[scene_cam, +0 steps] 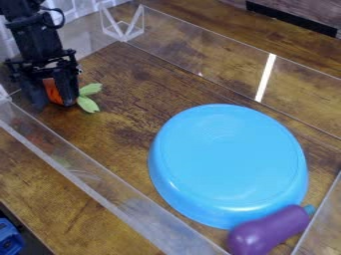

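My black gripper is at the upper left, over an orange toy carrot with green leaves. The carrot lies at the tray's left edge, partly hidden behind the gripper. Whether the fingers are shut on it cannot be made out.
A large upturned blue bowl fills the right side, with a purple toy eggplant at its lower right. Clear plastic walls border the wooden surface. The middle between carrot and bowl is clear. A blue object shows at the lower left corner.
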